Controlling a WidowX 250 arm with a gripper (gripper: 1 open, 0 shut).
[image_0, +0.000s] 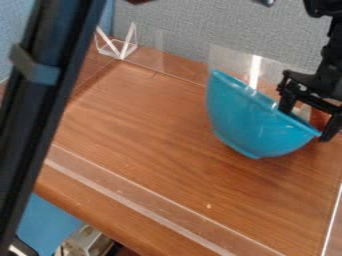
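Observation:
A teal bowl (243, 115) sits on the wooden table (134, 150) at centre right, tipped with its left side raised. My gripper (302, 106) is down at the bowl's right rim, its dark fingers overlapping the rim. An orange-brown object behind the gripper is mostly hidden.
A clear acrylic bracket (115, 42) stands at the back left. A large dark arm or post crosses the left foreground. Clear barriers edge the table, and its middle left is clear.

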